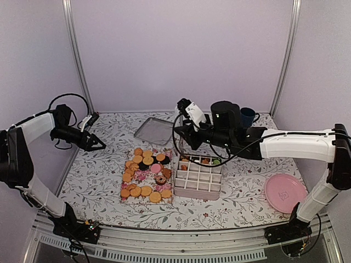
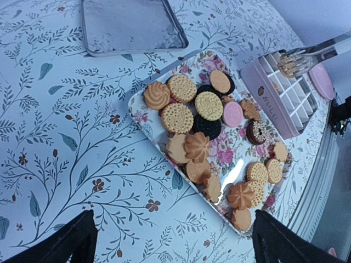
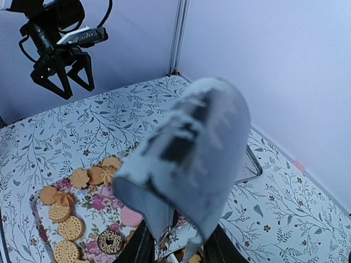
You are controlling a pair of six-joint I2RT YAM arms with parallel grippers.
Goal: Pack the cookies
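Note:
Assorted cookies lie on a floral tray [image 1: 140,178] left of a white gridded box [image 1: 197,189], which holds some cookies in its rear compartments. My right gripper [image 1: 184,137] is raised over the box's back left. In the right wrist view its black fingers [image 3: 218,246] are part open, with clear blurred tool tips between them at the lower centre; I cannot tell whether anything is held there. My left gripper [image 1: 93,139] hangs open at the left, away from the tray, nothing between its fingers.
An empty grey tray [image 1: 154,130] lies at the back, a blue mug [image 1: 248,119] at back right and a pink plate [image 1: 285,193] at front right. The table is otherwise clear around the left and front.

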